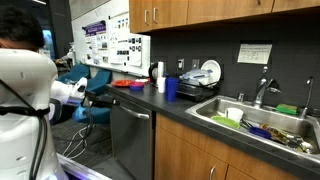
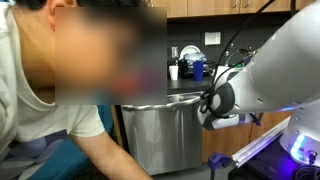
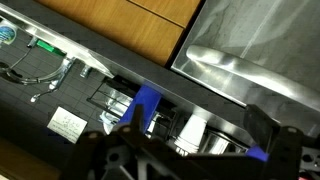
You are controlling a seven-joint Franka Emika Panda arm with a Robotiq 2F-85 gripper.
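Note:
My gripper stands open in the wrist view, with its two dark fingers (image 3: 262, 126) wide apart and nothing held between them. Beyond them are the counter edge and the steel dishwasher (image 3: 225, 35), whose long bar handle (image 3: 250, 70) runs diagonally across the upper right. Exterior view 1 has the dishwasher (image 1: 132, 140) under the counter, with the dark gripper (image 1: 98, 99) to the left of its front. In exterior view 2 the dishwasher front (image 2: 163, 138) is partly covered by a person and my white arm.
On the counter (image 1: 200, 112) stand a blue container (image 1: 171, 89), red dishes (image 1: 128, 83) and a rack with a white plate (image 1: 211, 70). A sink (image 1: 265, 122) with a faucet is at the right. A person (image 2: 60, 110) stands close to the arm. Cables lie on the floor.

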